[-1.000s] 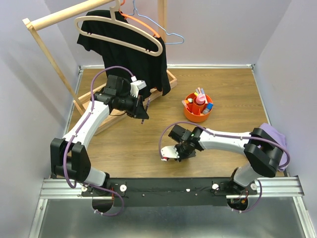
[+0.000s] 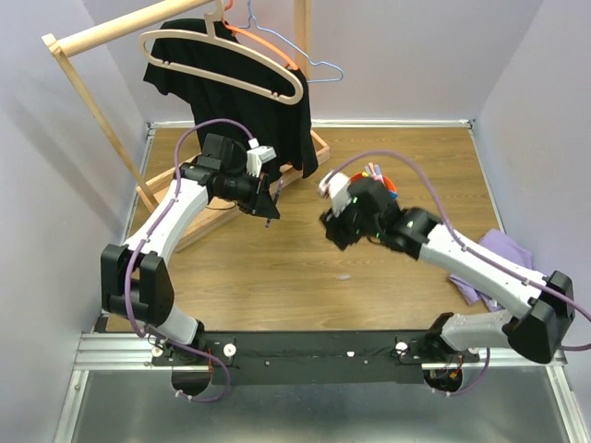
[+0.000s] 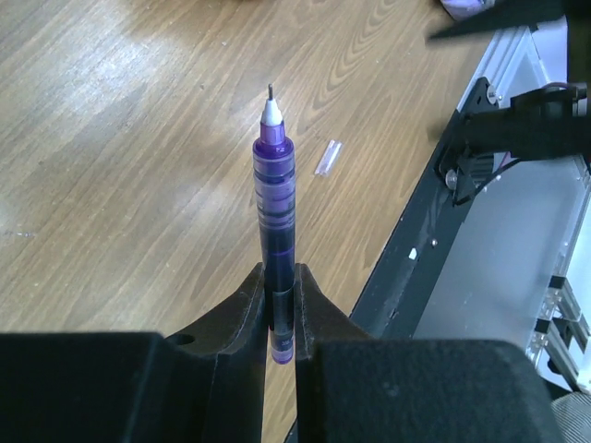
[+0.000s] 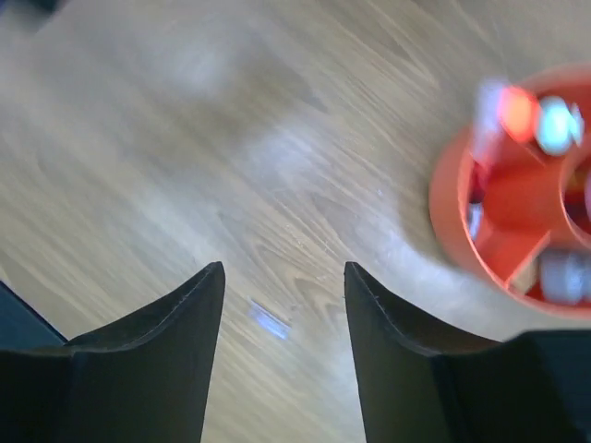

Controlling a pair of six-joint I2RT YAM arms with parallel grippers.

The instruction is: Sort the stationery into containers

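A purple pen (image 3: 275, 203) stands lengthwise in the left wrist view, its pale tip pointing away, with my left gripper shut around its barrel. From above, this pen (image 2: 275, 205) hangs over the table near the rack. My right gripper is open with only table showing between its fingers. In the top view the right arm partly covers the orange container (image 2: 391, 185). The right wrist view has that divided container (image 4: 451, 198) at its right, blurred, holding colourful markers. A small clear, whitish piece (image 2: 343, 277) lies on the bare table, apart from both grippers.
A wooden rack (image 2: 103, 129) with a black shirt (image 2: 242, 90) and hangers fills the back left. Purple cloth (image 2: 499, 254) lies at the right edge. The table's front middle is clear.
My right arm has swung up and away from the front of the table, now blurred and covering part of the container. The small clear piece has come into view. The left arm has barely shifted.
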